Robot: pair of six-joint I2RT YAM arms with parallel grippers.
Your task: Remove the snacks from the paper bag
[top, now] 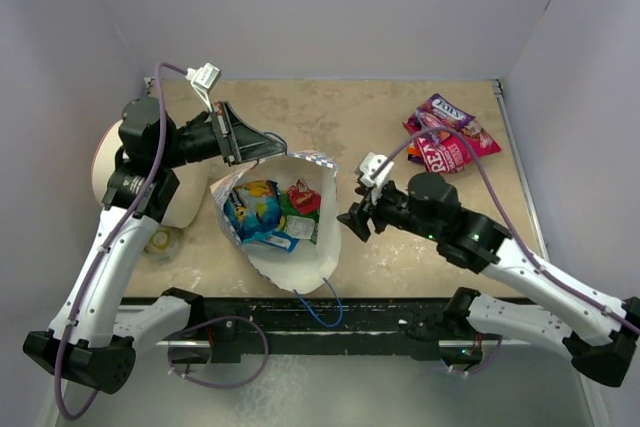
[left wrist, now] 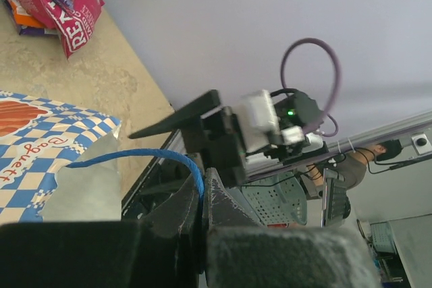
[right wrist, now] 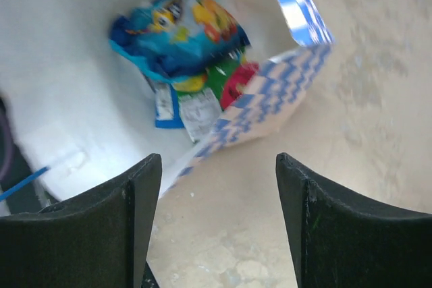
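The paper bag (top: 305,262) lies open on the table, with a blue snack (top: 250,207) and a green-and-red snack (top: 300,205) inside. My left gripper (top: 245,142) is shut at the bag's upper edge, on its blue cord handle (left wrist: 135,153), as the left wrist view shows. My right gripper (top: 355,217) is open just right of the bag's mouth, nothing between its fingers; in the right wrist view it faces the snacks.
A pile of snack packets (top: 450,147) lies at the back right of the table. A white cylinder and a jar (top: 160,242) stand at the left. The table right of the bag is clear.
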